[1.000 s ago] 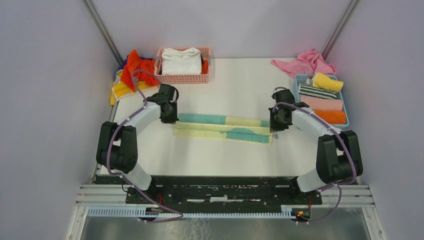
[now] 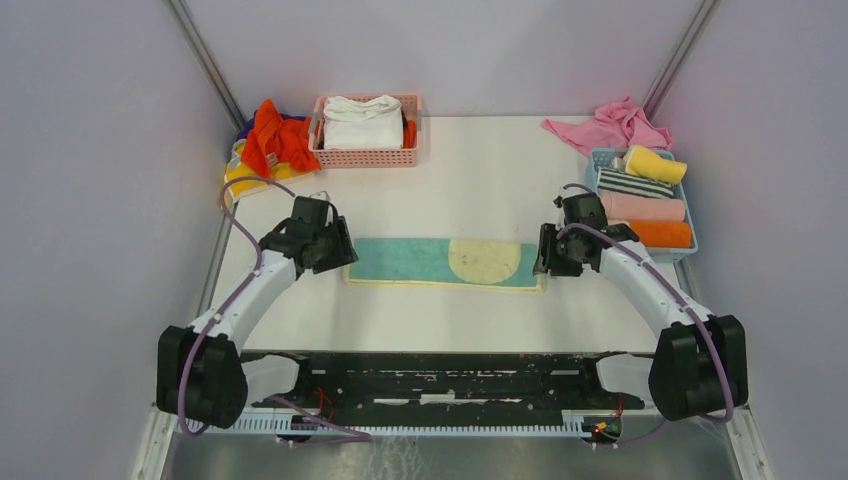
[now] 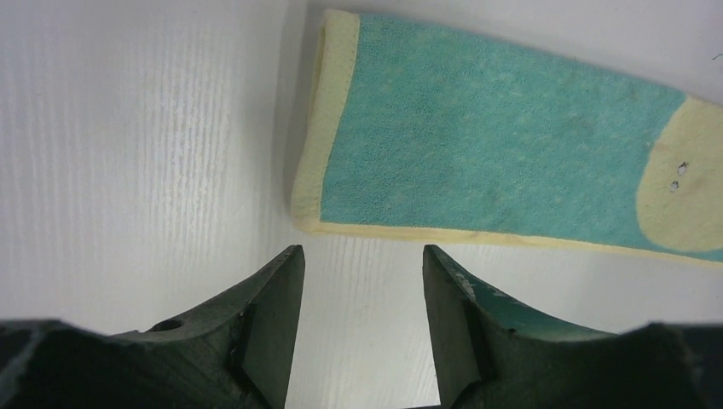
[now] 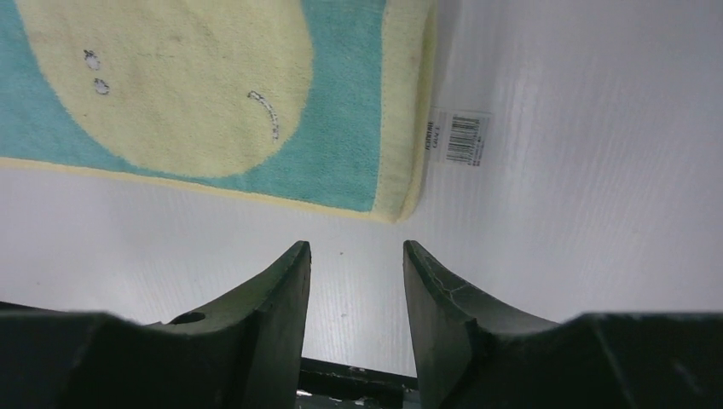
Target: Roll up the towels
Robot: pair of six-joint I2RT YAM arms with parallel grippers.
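A teal towel with a cream border and a large cream circle lies folded flat as a long strip across the table. In the left wrist view, the strip's left end shows its folded layers. My left gripper is open in front of that end, empty between its fingers. On the other side, my right gripper is also open and empty, just short of the strip's right end. Bare table shows between both pairs of fingers. A white tag with a barcode sticks out from the right end.
A pink basket holding white cloth stands at the back left, beside orange and yellow cloths. At the right, a blue basket holds several rolled towels, with a pink cloth behind it. Table in front of the strip is clear.
The towel's front layer, held up between the grippers before, now lies flat, and the teal side with the circle faces up. Both grippers have come forward, let go and moved outward.
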